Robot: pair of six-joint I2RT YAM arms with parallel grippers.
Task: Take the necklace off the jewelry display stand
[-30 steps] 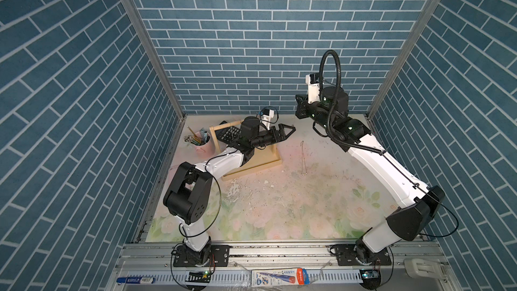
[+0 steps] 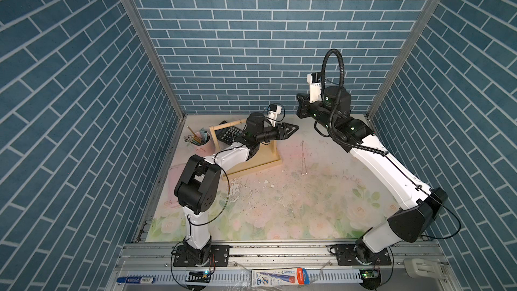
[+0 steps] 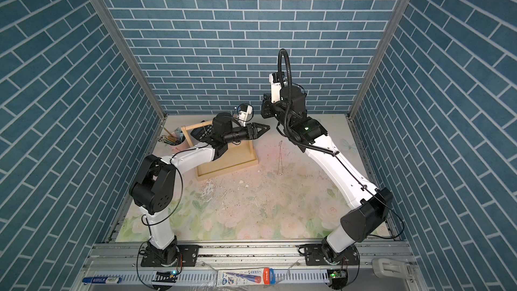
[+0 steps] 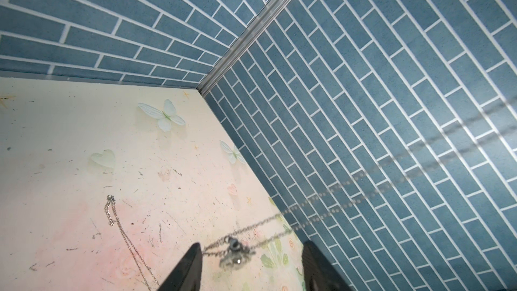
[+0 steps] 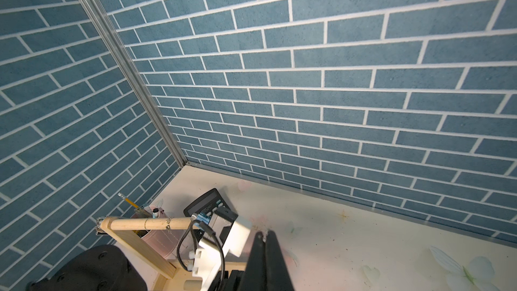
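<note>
My left gripper (image 2: 292, 130) is in front of the wooden display stand (image 2: 258, 168), fingers parted. In the left wrist view, a thin necklace with a small pendant (image 4: 236, 253) shows between those fingers; its blurred chain slopes out at the right edge, so its upper end is hidden. Higher and to the right, my right gripper is shut, with nothing visible between its fingers. Thin chains (image 5: 168, 223) still circle the stand's bar (image 5: 142, 224). Another necklace (image 2: 303, 159) lies stretched on the table right of the stand.
A pink pen cup (image 2: 203, 146) stands left of the display stand, and a black keypad-like device (image 5: 209, 204) lies behind its bar. Both arms are close together above the stand's right side. The table's front and far right areas are clear.
The left arm has shifted a little right. The right arm has drifted slightly right. The necklace on the table has not moved.
</note>
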